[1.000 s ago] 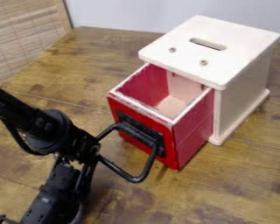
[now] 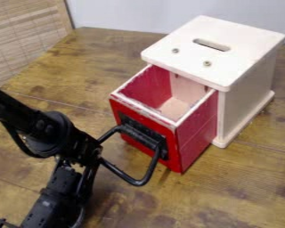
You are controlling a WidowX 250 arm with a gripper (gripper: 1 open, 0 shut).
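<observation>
A white wooden cabinet (image 2: 246,98) stands on the table, its red drawer (image 2: 195,138) pulled out toward the lower left, open at the top and empty as far as I can see. My black gripper (image 2: 133,160) is at the drawer's front, where black bars of its fingers or a handle meet the red face. Whether the fingers are closed on something there is hard to tell.
The wooden tabletop (image 2: 228,196) is clear in front and to the right of the cabinet. A woven mat or panel (image 2: 20,40) lies at the upper left, and a pale wall is behind.
</observation>
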